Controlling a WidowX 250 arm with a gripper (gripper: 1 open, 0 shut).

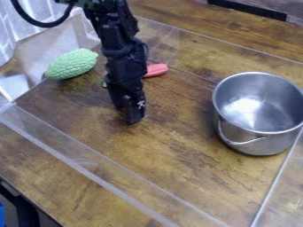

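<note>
My black gripper (130,106) hangs low over the wooden table (142,168), left of centre, its fingertips at or near the tabletop; whether anything is between them cannot be seen. Behind it to the right lies a small red object (158,69), partly hidden by the arm. A green corn-like toy (71,64) lies at the back left.
A large steel pot (257,113) stands on the right. Clear plastic edging runs along the front and left of the area. The front middle of the table is bare.
</note>
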